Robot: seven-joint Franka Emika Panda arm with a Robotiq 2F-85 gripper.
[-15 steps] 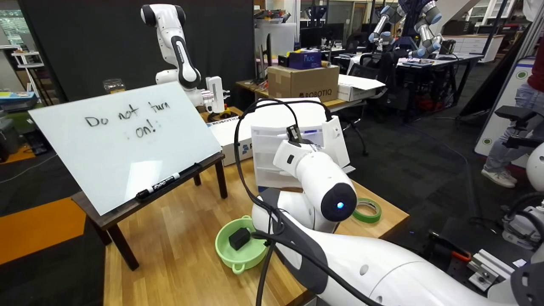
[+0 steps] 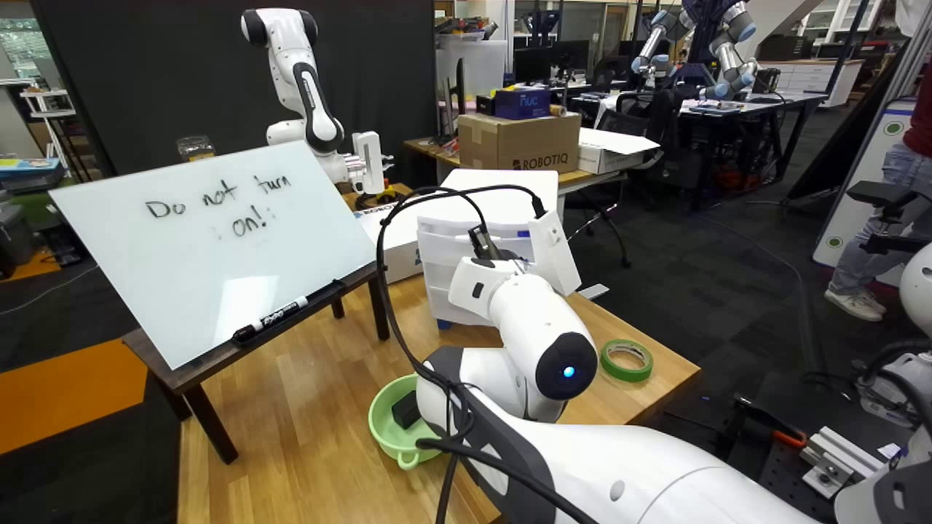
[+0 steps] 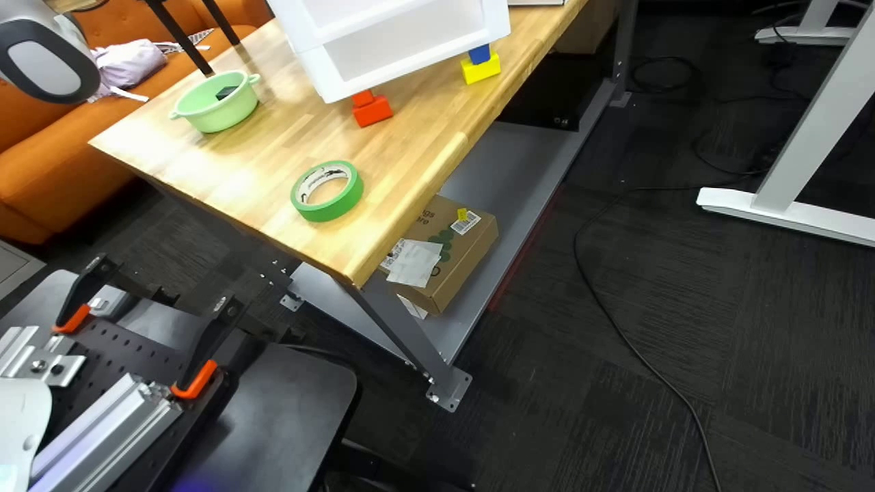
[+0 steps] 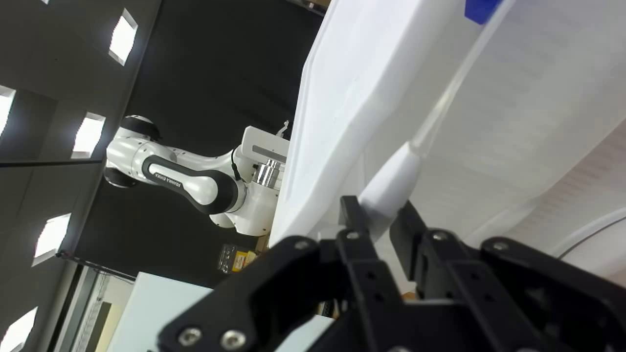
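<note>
A white plastic drawer unit point(image 2: 467, 284) stands on the wooden table beyond my arm; its lower part point(image 3: 402, 53) fills the top of exterior view 2. In the wrist view my gripper is shut on a white tapered piece point(image 4: 394, 179) at the unit's front, with a fingertip point(image 4: 352, 210) against either side. A translucent edge runs upward from that piece. My arm hides the fingers in exterior view 1. Whether any drawer stands out from the unit, I cannot tell.
Red blocks point(image 3: 373, 111) and a yellow block point(image 3: 480, 69) with blue above it lie beneath the unit. A green bowl point(image 3: 214, 105) holds a black block. Green tape point(image 3: 328, 190) lies near the table corner. A whiteboard point(image 2: 218, 236) stands at left.
In exterior view 1, my arm and the drawer unit have both shifted left and slightly down. My arm now covers more of the green bowl.
</note>
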